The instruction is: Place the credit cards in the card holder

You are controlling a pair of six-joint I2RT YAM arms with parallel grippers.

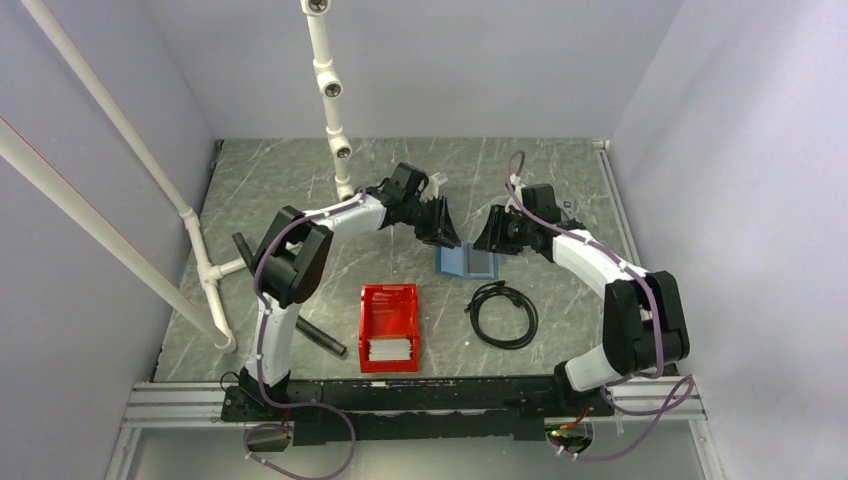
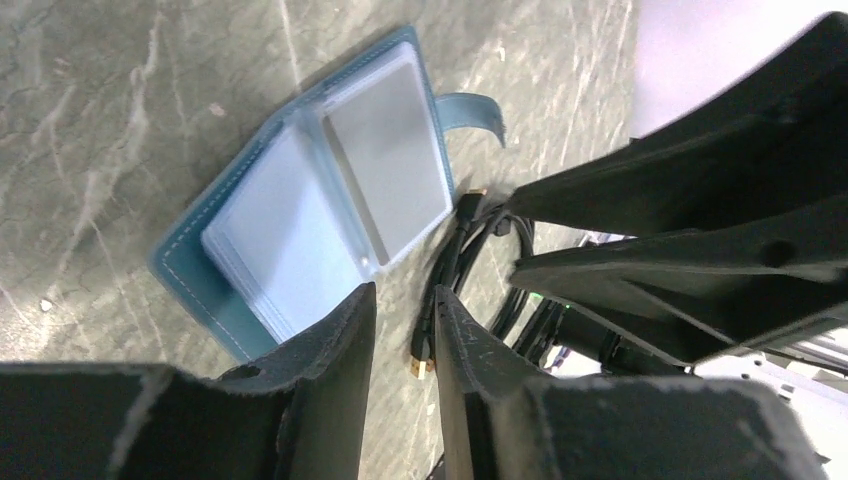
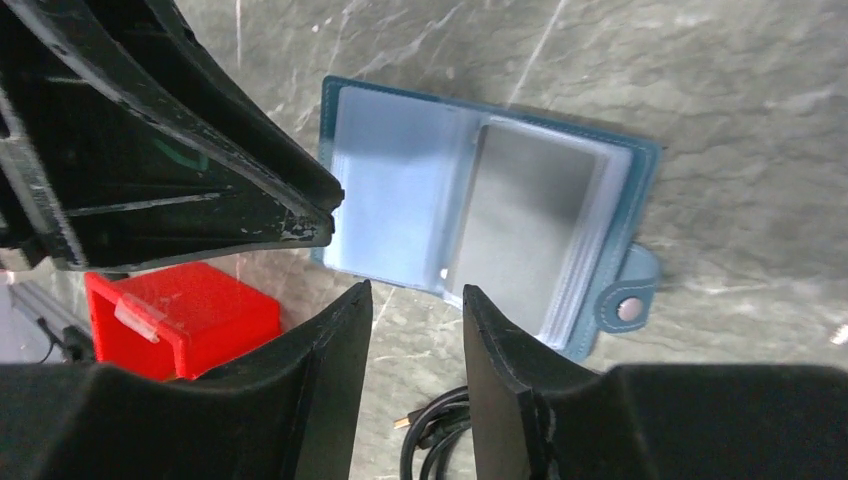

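Observation:
The blue card holder (image 1: 466, 264) lies spread open on the table, its clear sleeves facing up. Above its left half is my left gripper (image 1: 441, 241); in the left wrist view a narrow gap with nothing in it parts the fingertips (image 2: 362, 310). Over the upper right edge of the holder hangs my right gripper (image 1: 488, 246), its fingers parted and empty in the right wrist view. A strap with a snap button (image 3: 630, 309) sticks out from the holder's side. White cards (image 1: 389, 349) are stacked at the near end of a red box (image 1: 390, 315).
A coiled black cable (image 1: 503, 315) lies just in front of the holder, close below both grippers. A dark rod (image 1: 321, 337) is at the left, partly behind the left arm, near white pipes (image 1: 212, 290). The table behind the holder is clear.

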